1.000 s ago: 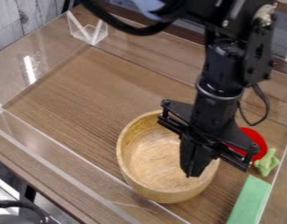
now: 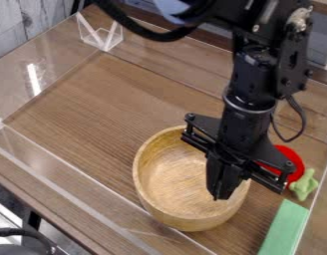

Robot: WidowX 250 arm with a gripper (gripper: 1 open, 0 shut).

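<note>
The black gripper point(image 2: 235, 161) is at the end of the arm, which comes down from the upper right. It hangs over the right half of a wide, pale wooden bowl point(image 2: 166, 184). The gripper's lower part hides some of the bowl. I cannot make out anything between its fingers or how far apart they stand.
A red round object point(image 2: 291, 157) lies right of the gripper, with a light green crumpled item point(image 2: 305, 183) beside it. A green board point(image 2: 270, 231) is at the lower right. A clear plastic piece point(image 2: 100, 30) stands at the back left. The wooden table's left side is otherwise clear.
</note>
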